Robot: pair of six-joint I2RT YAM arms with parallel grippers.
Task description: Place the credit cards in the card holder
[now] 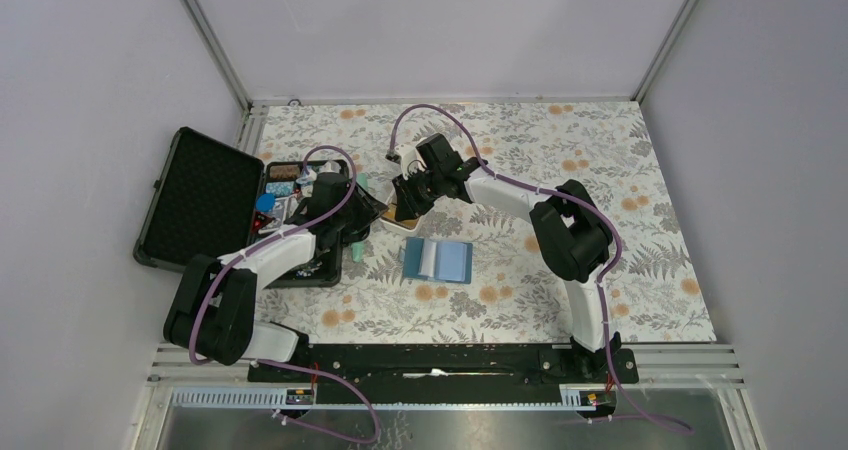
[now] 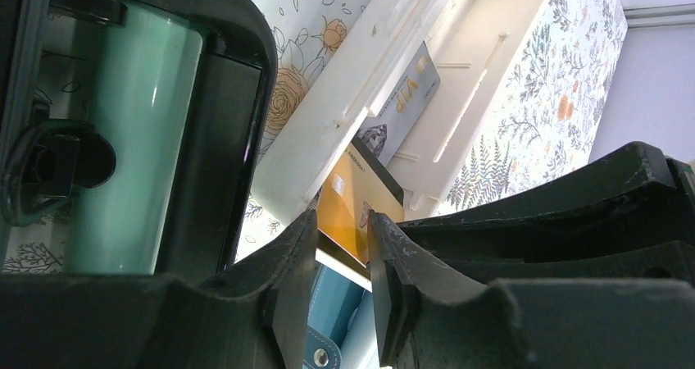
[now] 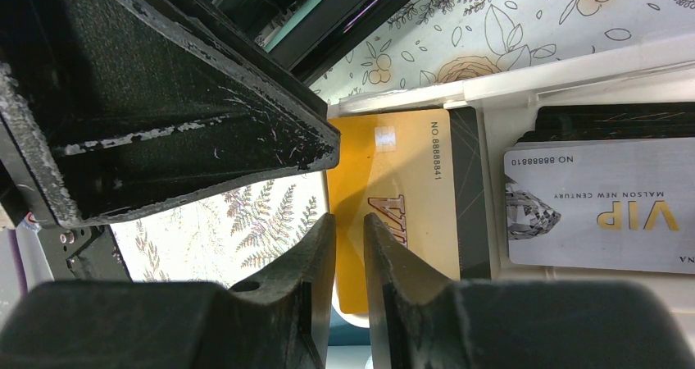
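Observation:
A gold VIP card [image 3: 414, 164] lies at the near end of the white tray [image 2: 483, 74], with a dark card edge beside it. My right gripper has its narrow fingers shut on the gold card's edge. From the other side, my left gripper stands partly open, its fingertips on either side of the gold card's near end and not closed on it. A silver VIP card [image 3: 602, 201] rests in the tray's other compartment. The blue card holder [image 1: 464, 261] lies open on the table just in front of the tray.
An open black case [image 1: 312, 281] full of objects stands close to the tray's left, its lid [image 1: 205, 198] folded outward. Green cylinders [image 2: 135, 139] show at its edge. Both grippers crowd together over the tray. The patterned table [image 1: 600, 160] is clear on the right.

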